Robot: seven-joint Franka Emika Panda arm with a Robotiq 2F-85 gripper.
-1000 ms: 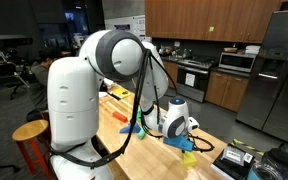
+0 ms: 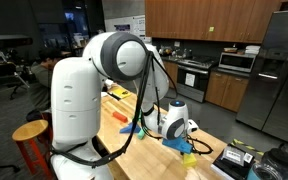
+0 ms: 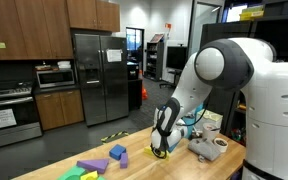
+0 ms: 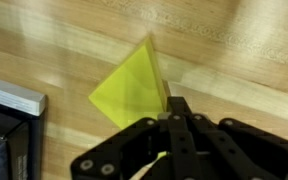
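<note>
A flat-sided yellow piece [image 4: 132,88] with a pointed top lies on the wooden table in the wrist view. My gripper is shut, its fingertips together at the piece's right edge and covering part of it. Whether they touch it or pinch a thin edge cannot be made out. Low over the table in the first exterior view, the gripper [image 2: 187,146] points down beside the yellow piece [image 2: 189,160]. From the other side, the yellow piece [image 3: 155,153] shows partly behind the arm's end.
A dark box-like object [image 4: 12,125] with a silver edge stands left in the wrist view. A black canister [image 2: 276,163] stands at the table's right end. Purple blocks [image 3: 92,165] and a blue block [image 3: 115,137] lie farther along; bare wood surrounds the yellow piece.
</note>
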